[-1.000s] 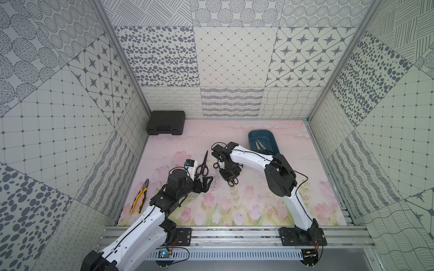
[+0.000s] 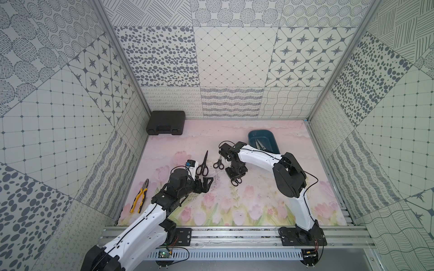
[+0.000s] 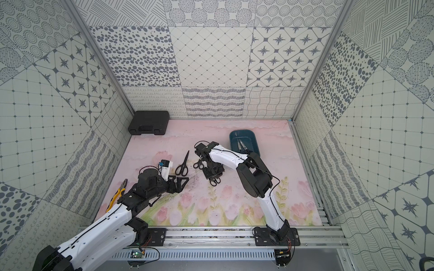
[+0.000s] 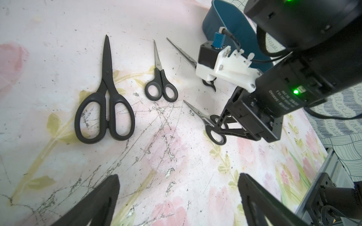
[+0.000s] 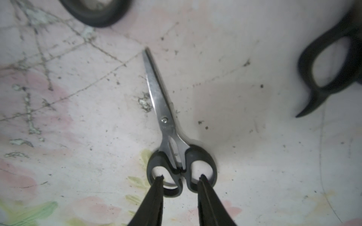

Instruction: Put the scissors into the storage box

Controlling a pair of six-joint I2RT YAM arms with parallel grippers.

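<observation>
My right gripper hangs low over small black-handled scissors (image 5: 164, 119), its fingertips at the finger loops, finger part open; whether they touch is unclear. Large black scissors (image 4: 107, 75) and more small scissors (image 4: 158, 86) lie to the left, another pair (image 4: 181, 52) behind, partly hidden by my right arm. The blue storage box (image 2: 261, 133) stands at the back right with scissors inside. My left gripper (image 2: 203, 185) hovers open and empty at the front left.
A black case (image 2: 165, 122) lies at the back left. Yellow-handled pliers (image 2: 137, 198) lie at the front left edge. The back middle and right front of the table are clear.
My right gripper and arm have shifted slightly to the right over the scissors. The left arm shows little or no movement.
</observation>
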